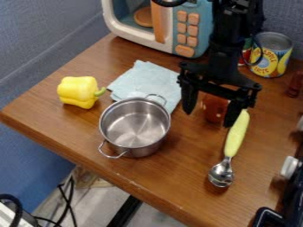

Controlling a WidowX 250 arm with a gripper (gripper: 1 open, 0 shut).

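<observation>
My black gripper (211, 105) hangs at the centre right over an orange-red object (214, 109), which is partly hidden behind its fingers; whether it is gripped is unclear. Just right of and below it lies a spoon (221, 172) with a pale yellow handle. A steel pot (135, 128) stands to the left, a yellow pepper (78, 91) farther left, and a light blue cloth (145, 81) behind the pot.
A toy microwave (154, 25) stands at the back, a can (268, 55) and a small red bottle (295, 86) at the back right. The front left of the wooden table (71, 124) is clear.
</observation>
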